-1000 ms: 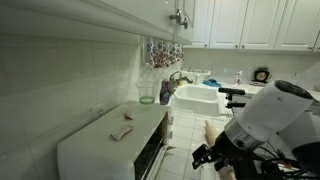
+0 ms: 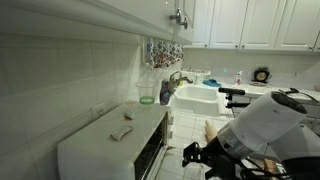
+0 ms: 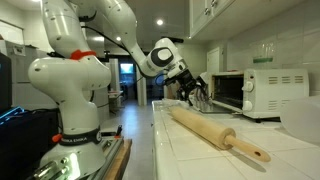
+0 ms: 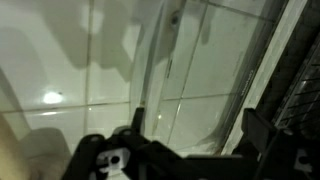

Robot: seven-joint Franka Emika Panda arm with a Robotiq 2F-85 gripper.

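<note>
My gripper [image 3: 186,86] hangs above the white tiled counter, between the wooden rolling pin [image 3: 215,130] and the toaster oven [image 3: 229,90]. In the wrist view the two dark fingers of the gripper stand wide apart, and nothing is held between them. Below lies white tile, crossed by a pale, glossy upright strip [image 4: 158,60] too blurred to identify. A blurred tan edge at lower left looks like the rolling pin [image 4: 10,155]. In exterior view 1 the gripper [image 2: 196,162] shows near the bottom, right of the oven's front.
A white oven-like box [image 2: 110,143] carries small items on top. Farther back are a green-rimmed clear container [image 2: 146,93] and a white sink [image 2: 196,97]. Wire rack bars [image 4: 300,100] lie close on the wrist view's right. Bare tile [image 3: 185,160] fronts the rolling pin.
In exterior view 1 the arm and gripper have shifted slightly left, toward the oven's front. The objects on the counter look unmoved.
</note>
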